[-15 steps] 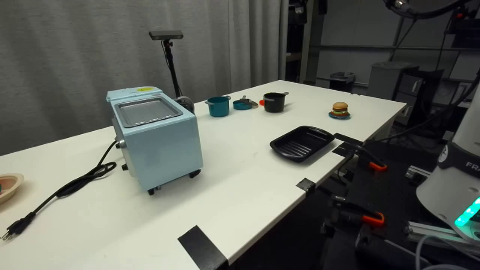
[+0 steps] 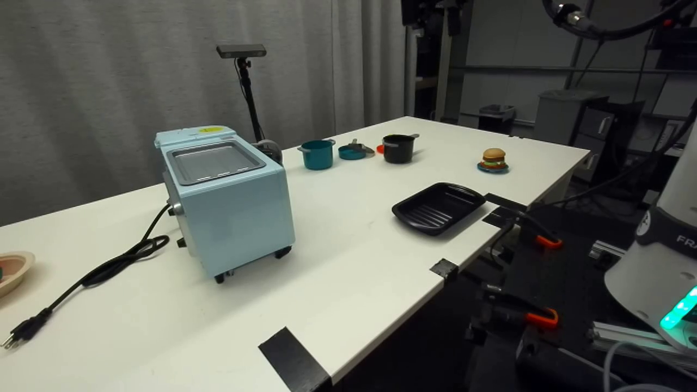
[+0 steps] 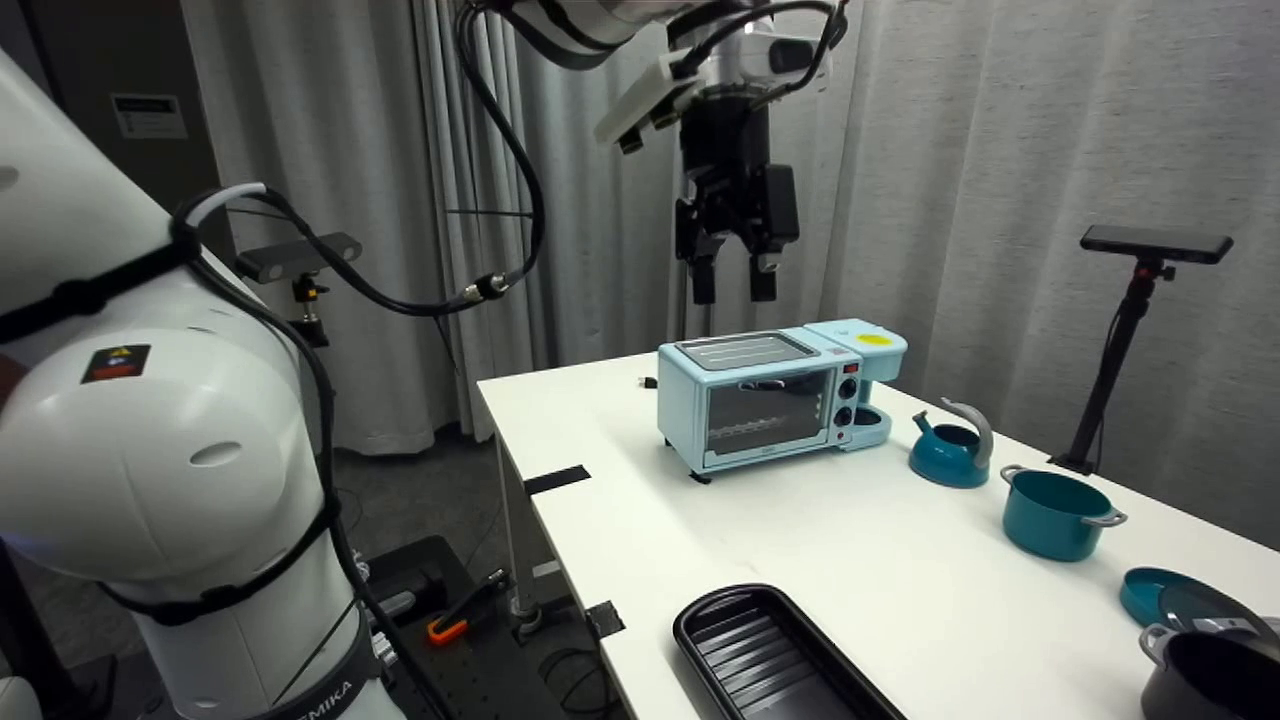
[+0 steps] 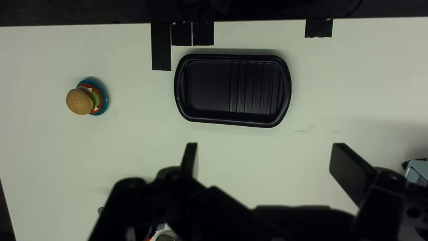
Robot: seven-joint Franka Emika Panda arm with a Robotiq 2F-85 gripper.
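Observation:
High over the white table, my gripper (image 3: 734, 294) stands open with nothing between its fingers. In the wrist view the two fingers (image 4: 348, 170) are wide apart, with bare tabletop below the gap. A black ribbed tray (image 4: 208, 86) lies flat near the table edge, empty. To one side of it a toy burger (image 2: 494, 157) rests on a small blue plate (image 2: 484, 169). The light blue toaster oven (image 3: 768, 408) stands on the table with its glass door closed, and a grey tray (image 2: 215, 161) lies on top of it.
A teal kettle (image 3: 948, 456), a teal pot (image 2: 318, 157) and a black pot (image 2: 398, 150) stand toward the curtain side. The oven's black cord (image 2: 117, 264) trails toward a beige bowl (image 2: 14, 274). Mid-table is clear.
The gripper part at the top of exterior view 1 has shifted left and the arm's cable has moved slightly. Objects on the table have stayed put.

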